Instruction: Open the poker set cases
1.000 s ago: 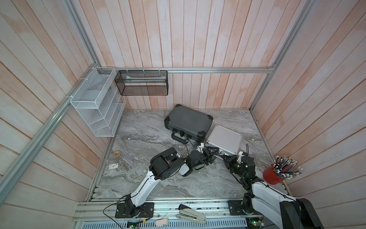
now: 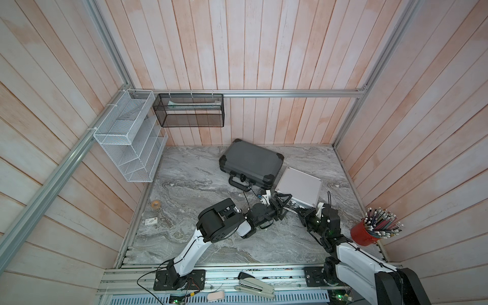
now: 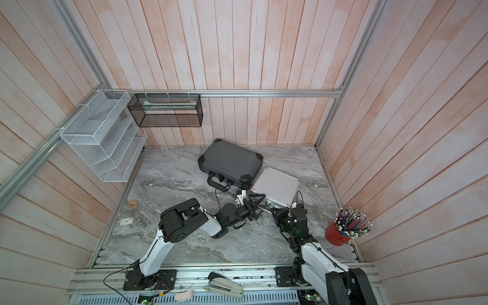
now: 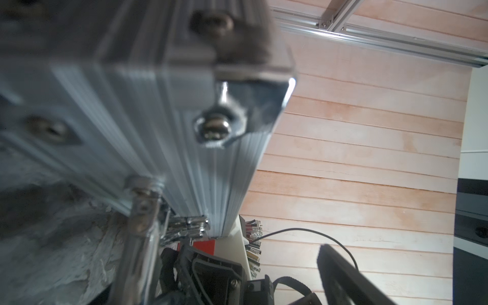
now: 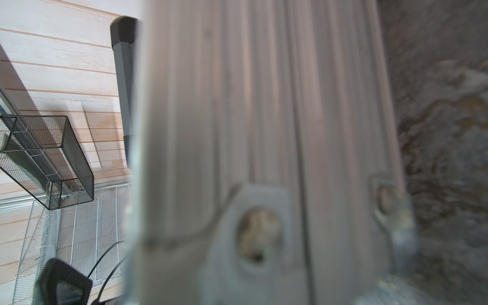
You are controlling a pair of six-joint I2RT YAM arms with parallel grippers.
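Two cases lie on the marble table: a closed dark grey case [image 2: 251, 160] at the back and a silver aluminium case [image 2: 298, 185] [image 3: 275, 183] to its right. My left gripper [image 2: 282, 201] [image 3: 254, 202] is at the silver case's front-left, part open; in the left wrist view it is beside a metal latch [image 4: 185, 228] and handle bar [image 4: 139, 233]. My right gripper [image 2: 306, 213] [image 3: 279, 213] is at the front-right of that case, apparently shut on it. Its wrist view shows the aluminium side [image 5: 259, 127] very close and blurred; its fingertips are mostly hidden.
A red bucket of rods [image 2: 364, 233] stands at right. A white wire rack [image 2: 133, 152] and black mesh basket [image 2: 188, 119] hang on the walls. A small roll [image 2: 155, 204] and a card [image 2: 151, 221] lie at left, where the table is mostly clear.
My left gripper and the silver case have shifted very slightly. Otherwise the scene looks the same.
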